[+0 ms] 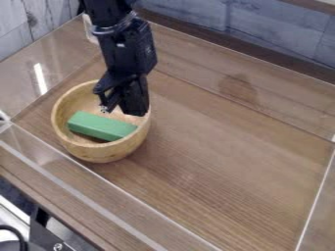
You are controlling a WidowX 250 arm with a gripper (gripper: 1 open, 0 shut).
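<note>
A round wooden bowl [90, 149] sits at the left of the table, with a green rectangular block [100, 126] lying inside it. My black gripper [131, 105] hangs low over the bowl's back right part, just above the block's right end. It looks shut, with nothing seen between its fingers, though its tips are small and dark in this view.
The wooden tabletop [222, 157] is clear across the middle and right. A pale wall stands along the back right. At the lower left, beyond the table's edge, are dark cables.
</note>
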